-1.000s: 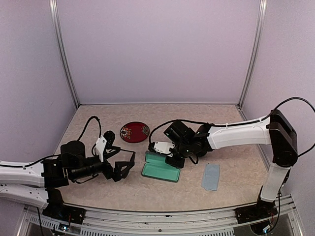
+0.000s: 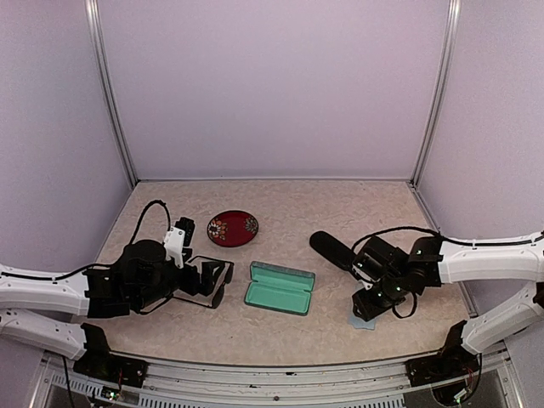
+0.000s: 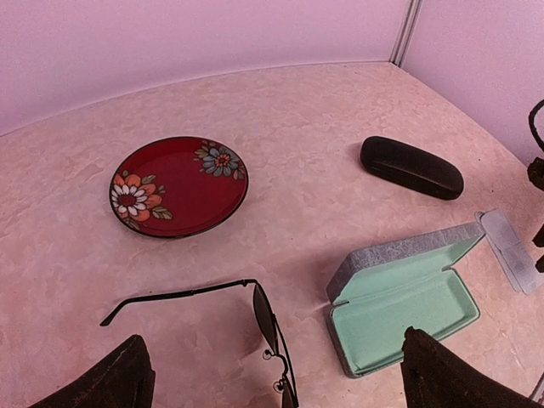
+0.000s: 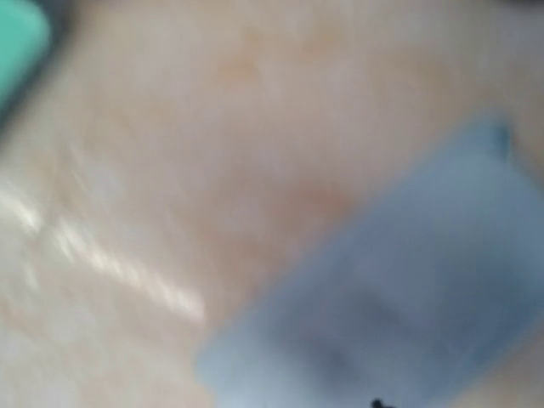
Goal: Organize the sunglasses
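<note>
Dark sunglasses (image 2: 218,297) lie unfolded on the table at the left; in the left wrist view one lens (image 3: 265,320) and a long temple show. My left gripper (image 2: 199,277) is open above them, with nothing held between its spread fingers. In the middle stands the glasses case (image 2: 278,297), lid up, green inside and empty. A grey-blue cloth (image 4: 399,280) lies flat at the right. Low over that cloth is my right gripper (image 2: 367,304); its fingers are mostly out of its own blurred wrist view, so how far they are apart does not show.
A red flowered plate (image 2: 232,229) sits at the back left. Behind the right gripper is a closed black case (image 2: 332,250). The table's back middle is free, and so is the strip in front of the open case.
My right arm has swung from the open case's lid to the right and down over the cloth. The lid stays raised. My left gripper has shifted slightly left and back.
</note>
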